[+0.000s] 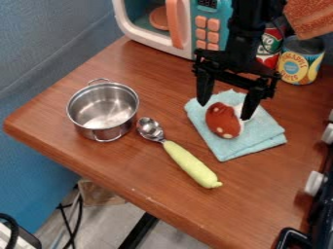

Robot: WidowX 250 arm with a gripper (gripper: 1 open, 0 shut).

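My black gripper (227,95) stands open above a folded light-blue cloth (247,138), its two fingers spread wide on either side over a red and white round object (224,121) that rests on the cloth. Nothing shows held between the fingers.
A steel pot (103,109) and a spoon (151,129) with a yellow handle (192,163) lie on the wooden table (117,175). A microwave (163,19) and cans (299,60) stand at the back. A black appliance edges the right side.
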